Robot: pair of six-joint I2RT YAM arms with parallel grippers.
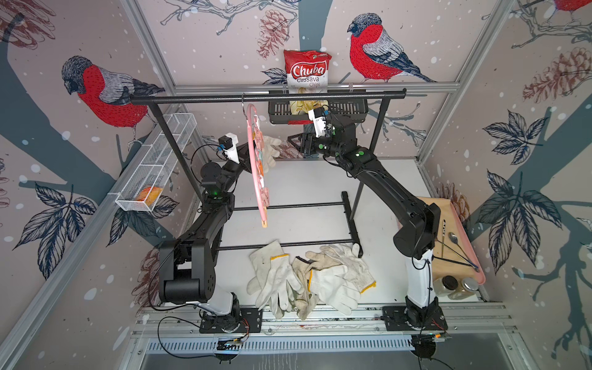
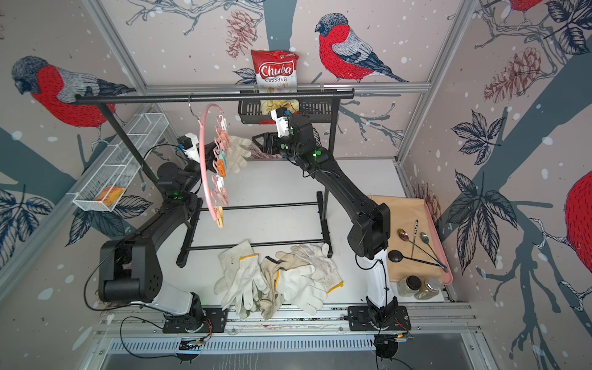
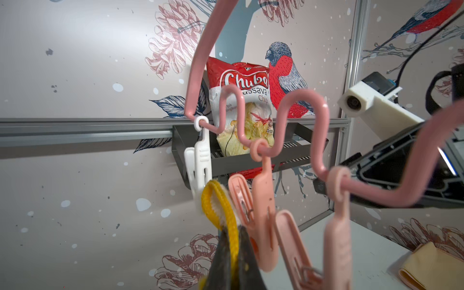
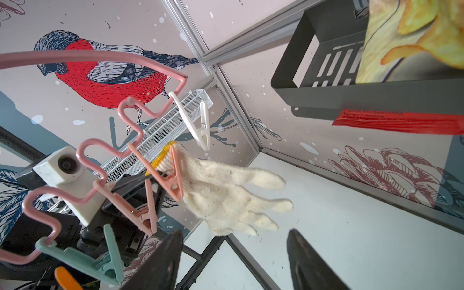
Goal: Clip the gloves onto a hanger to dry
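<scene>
A pink hanger (image 1: pixel 251 166) hangs by its hook from the black rail, seen nearly edge-on in the top left view. Its wavy bar carries clips, including a white clip (image 3: pixel 197 166) and a pink clip (image 4: pixel 174 181). Behind the clips, my left gripper is shut on the yellow-edged cuff of a white glove (image 4: pixel 217 193), whose fingers point away from it. In the right wrist view that pink clip overlaps the cuff; whether it grips the cloth I cannot tell. My right gripper is open and empty, to the right of the glove.
More gloves (image 1: pixel 308 277) lie heaped at the table's front. A black basket with a chips bag (image 1: pixel 307 71) is on the back wall, close to the right arm. The rack's uprights flank both arms. A tray (image 2: pixel 404 234) with utensils sits at right.
</scene>
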